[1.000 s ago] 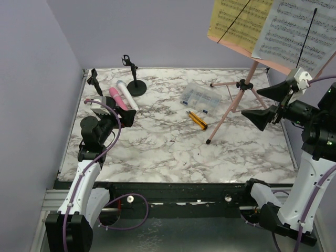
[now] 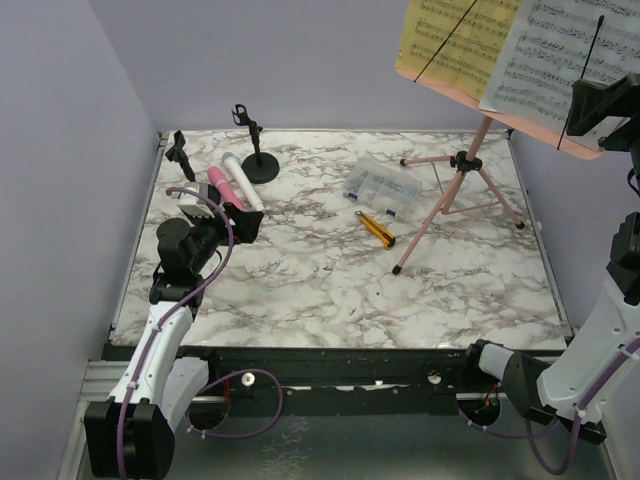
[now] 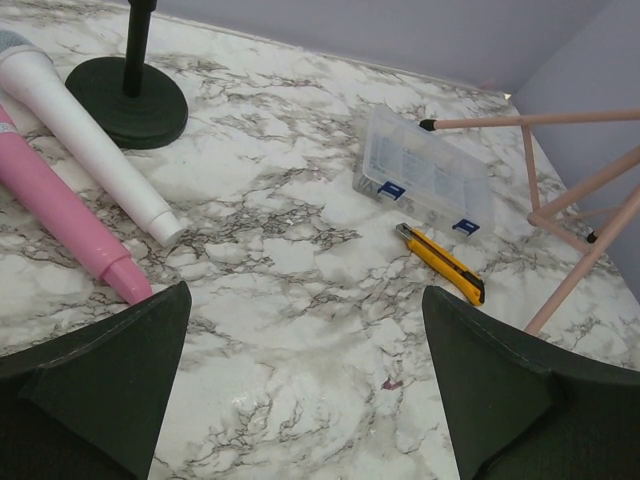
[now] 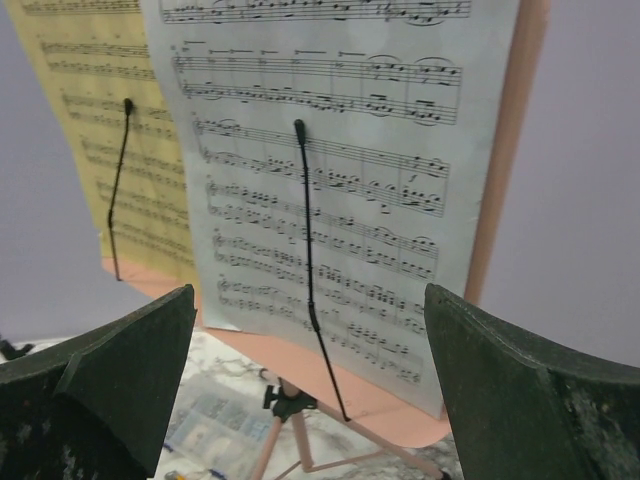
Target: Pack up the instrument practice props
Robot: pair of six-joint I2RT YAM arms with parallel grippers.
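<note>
A pink music stand stands at the right of the table, holding a yellow score and a white score, each under a thin black clip arm. My right gripper is open in front of the white score, nothing between its fingers. Over the left of the table my left gripper also stands open and empty. Beyond it lie a pink microphone and a white microphone, side by side. A clear compartment box and a yellow utility knife rest mid-table.
A black round-based microphone stand is at the back left; a second black stand shows partly behind my left arm. The stand's splayed legs take up the right side. The front middle of the marble table is bare.
My right gripper has risen from beside the stand's legs to the lower right of the white score, moving right and up. The left arm and the table objects look unmoved.
</note>
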